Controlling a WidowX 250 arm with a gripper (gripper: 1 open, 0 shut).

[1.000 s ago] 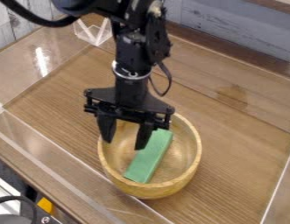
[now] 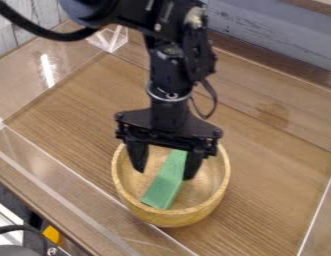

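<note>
A black gripper (image 2: pixel 165 154) hangs over a round wooden bowl (image 2: pixel 197 208), its two fingers open and pointing down at the rim's back half. In the bowl lies a green rectangular block (image 2: pixel 162 184), tilted diagonally, its far end close to or under the right finger. Whether the fingers touch the block or bowl cannot be told.
The wooden table (image 2: pixel 271 180) is clear to the right and to the left of the bowl. A clear plastic edge runs along the lower left, and a pale wall stands at the back.
The gripper has moved slightly right and down over the bowl since about a second ago. The bowl and block look much the same.
</note>
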